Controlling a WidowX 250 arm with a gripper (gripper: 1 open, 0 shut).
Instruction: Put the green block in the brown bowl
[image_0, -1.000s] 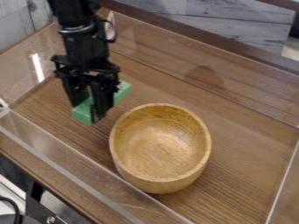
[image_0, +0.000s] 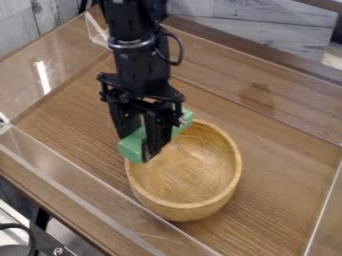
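The green block (image_0: 132, 146) shows on both sides of my black gripper (image_0: 150, 148), which is shut on its middle. Fingers and block are over the upper left rim of the brown bowl (image_0: 191, 196). Most of the block's middle is hidden behind the fingers. How high the block is above the rim, I cannot tell. The bowl's inside looks empty where it shows.
Wooden table surface (image_0: 281, 140) lies clear to the right of the bowl. A ledge or clear wall runs along the table's left and front side. Dark cables (image_0: 20, 238) are at the lower left corner.
The gripper has moved right and toward the camera, carrying the green block from the table area left of the bowl to over its rim. The bowl has stayed put.
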